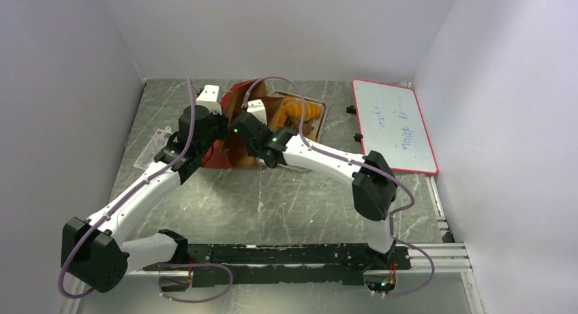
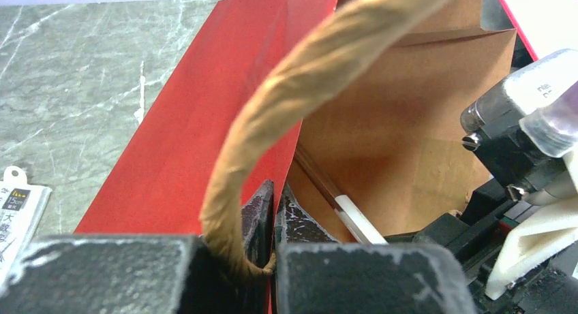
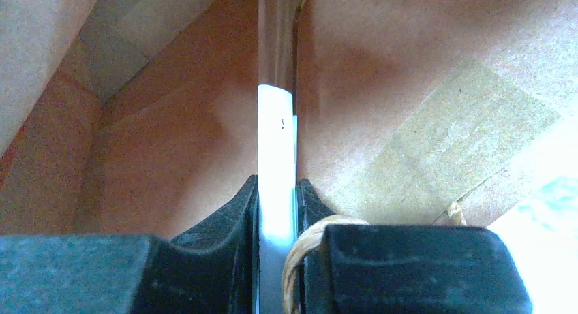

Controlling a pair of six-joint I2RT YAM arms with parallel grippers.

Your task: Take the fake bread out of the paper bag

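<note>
The paper bag, red outside and brown inside, stands at the back left with its mouth spread. My left gripper is shut on the bag's red wall. Inside the bag, my right gripper has its fingers on both sides of a slim piece, brown above and white below. Its fingertips sit right against the white part; whether they grip it is unclear. In the left wrist view the same slim piece slants along the bag's inner wall.
A shallow tray right of the bag holds ridged orange bread and other pieces, partly behind my right arm. A whiteboard leans at the right. A clear packet lies left of the bag. The front tabletop is bare.
</note>
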